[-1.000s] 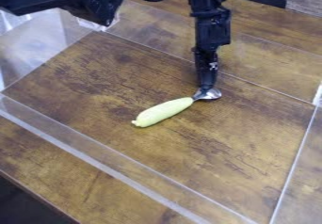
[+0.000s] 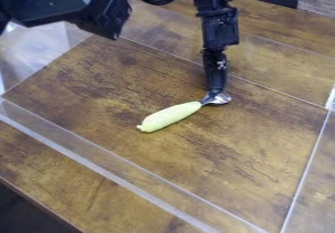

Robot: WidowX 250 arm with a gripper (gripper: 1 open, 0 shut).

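The pale yellow-green thick handle of a spoon lies on the wooden surface near the middle. A metal spoon [image 2: 217, 98] bowl lies at its upper right end, the yellow-green piece being the spoon's handle. My black gripper [image 2: 215, 85] reaches down from the top, its tip just above or at the spoon's bowl. The fingers look closed, with nothing clearly visible between them.
Clear plastic walls [image 2: 118, 193] border the wooden work area at the left, front and right. The surface around the spoon is otherwise bare.
The upper arm has shifted slightly over the last second. The spoon has not visibly moved.
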